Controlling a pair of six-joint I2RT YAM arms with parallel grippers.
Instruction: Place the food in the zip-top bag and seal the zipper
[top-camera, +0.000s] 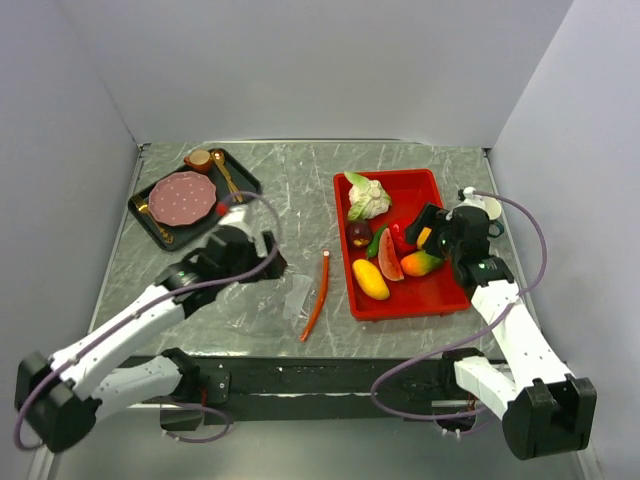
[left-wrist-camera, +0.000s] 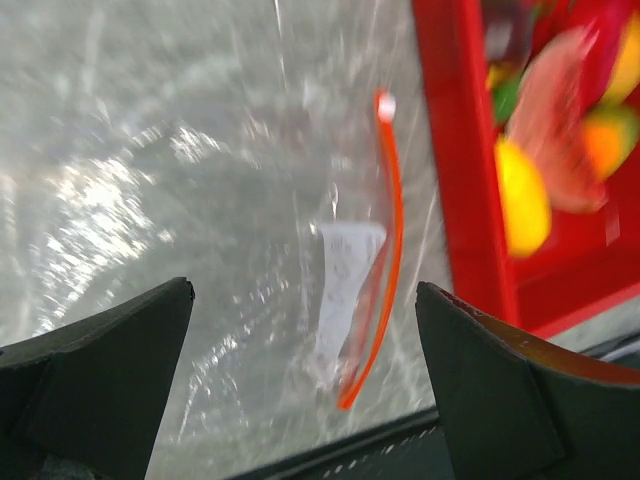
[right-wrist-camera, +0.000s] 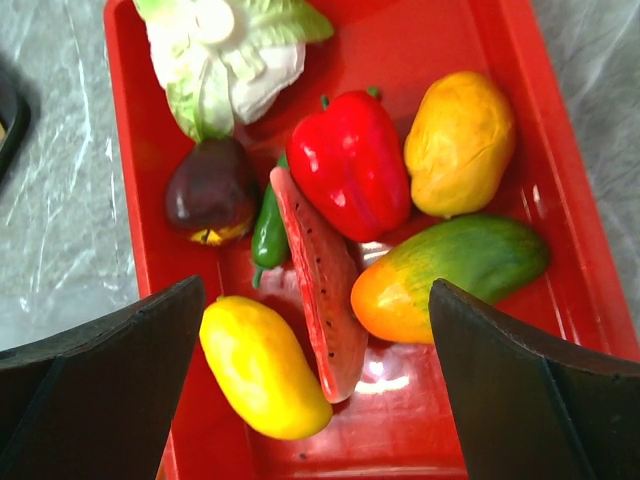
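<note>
A clear zip top bag (left-wrist-camera: 200, 260) lies flat on the grey counter, its orange zipper strip (top-camera: 318, 295) along its right side. My left gripper (top-camera: 270, 255) is open above the bag, fingers empty. My right gripper (top-camera: 430, 225) is open over the red tray (top-camera: 400, 307). In it lie cauliflower (right-wrist-camera: 230, 70), red pepper (right-wrist-camera: 350, 165), mangoes (right-wrist-camera: 460, 140), a dark purple fruit (right-wrist-camera: 210, 190), a green chilli (right-wrist-camera: 268, 235), a watermelon slice (right-wrist-camera: 325, 300) and a papaya (right-wrist-camera: 450, 260).
At the back left a dark tray (top-camera: 180, 236) holds a pink plate (top-camera: 182, 196), gold-coloured utensils and a brown cup (top-camera: 198, 160). The back middle of the counter is clear. Grey walls surround the counter.
</note>
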